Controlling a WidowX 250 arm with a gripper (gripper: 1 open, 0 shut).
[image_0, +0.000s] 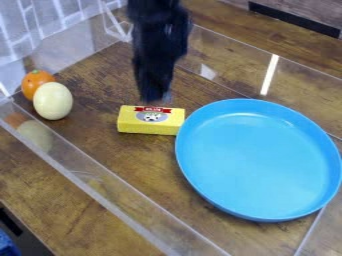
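Note:
My gripper (154, 75) is a dark, motion-blurred shape at the top centre, over the wood floor behind the yellow box (150, 119), so whether it is open or shut is unclear. The yellow box, with a red label and dog picture, lies flat just left of a large blue plate (257, 157).
A cream-white ball (54, 101) and an orange round object (38, 82) sit at the left, near a clear plastic wall (94, 180). The wood surface below the box and at the upper right is bare.

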